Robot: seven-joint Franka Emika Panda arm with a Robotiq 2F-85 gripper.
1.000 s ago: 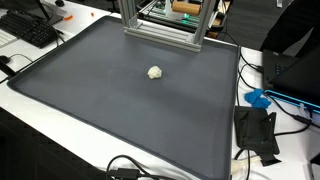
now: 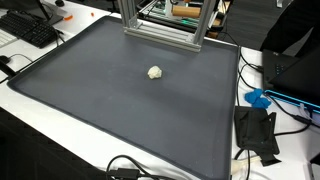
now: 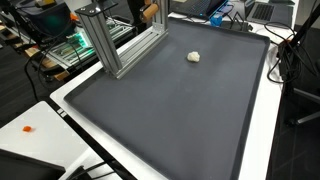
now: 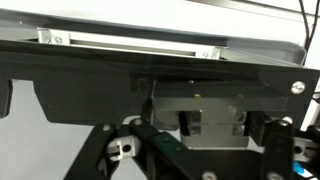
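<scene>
A small cream-coloured lump (image 2: 154,72) lies alone on the grey mat (image 2: 110,100), and exterior view 2 shows the same lump (image 3: 193,56) toward the far side. In the wrist view my gripper reaches in from the bottom, over a dark panel (image 4: 80,95). Its fingers are dark and blurred together, so the finger gap and anything between them cannot be made out. The lump does not appear in the wrist view. In the exterior views I cannot pick out the fingertips.
A silver metal frame (image 2: 165,35) stands at the mat's back edge; a wooden piece (image 2: 186,11) shows behind it. On the right lie a blue item (image 2: 257,98), a black object (image 2: 255,132) and cables. A keyboard (image 2: 27,33) sits at left. Most of the mat is bare.
The wooden piece behind the metal frame appears slightly lower in exterior view 1 than a second ago. The cream lump has stayed put on the mat.
</scene>
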